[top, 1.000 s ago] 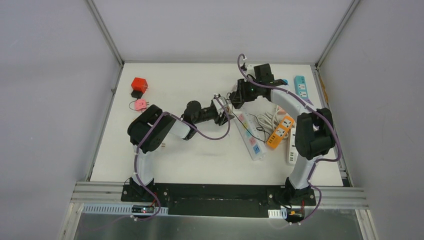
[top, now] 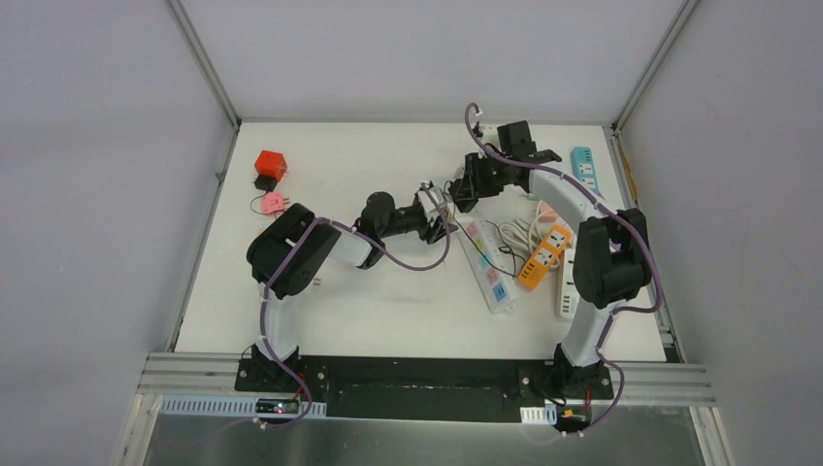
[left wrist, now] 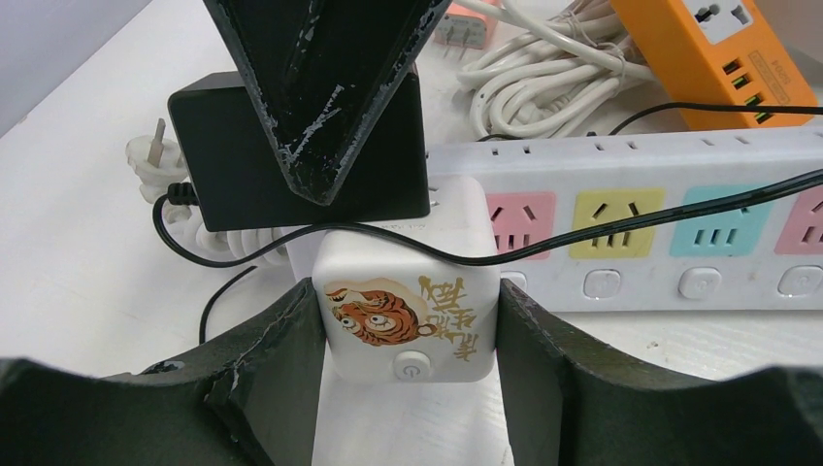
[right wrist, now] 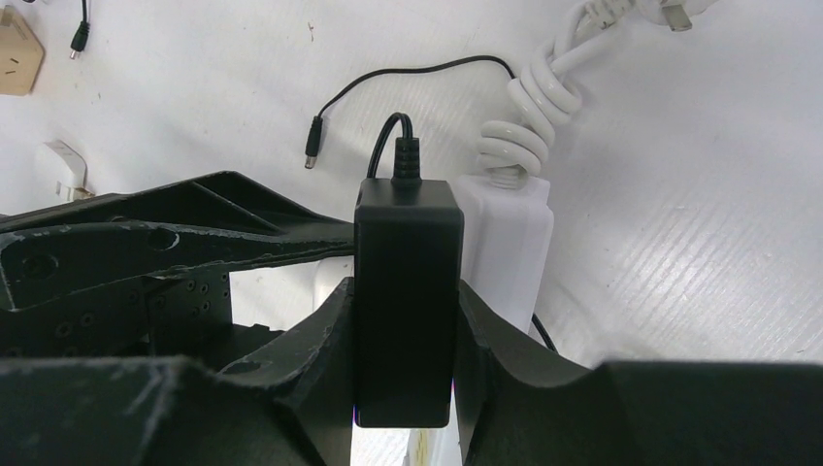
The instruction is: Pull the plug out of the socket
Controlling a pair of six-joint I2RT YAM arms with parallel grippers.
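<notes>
In the left wrist view my left gripper grips a white socket (left wrist: 408, 301) printed with a tiger, at the end of a long white power strip (left wrist: 651, 286) with coloured outlets. A black adapter plug (left wrist: 223, 146) with a black cable sits just above the white socket; a white plug with prongs shows at its left edge. In the right wrist view my right gripper is shut on that black adapter (right wrist: 407, 252), which stands over the white body. From above, both grippers (top: 437, 218) (top: 464, 194) meet at the strip's upper end.
An orange power strip (top: 543, 257), coiled white cables (top: 519, 233) and another white strip (top: 568, 296) crowd the right. A blue strip (top: 585, 165) lies at the back right. A red cube (top: 270, 163) and small plugs sit at the left; the table's middle front is clear.
In the top view both grippers have shifted very slightly to the right over the last second; otherwise little differs.
</notes>
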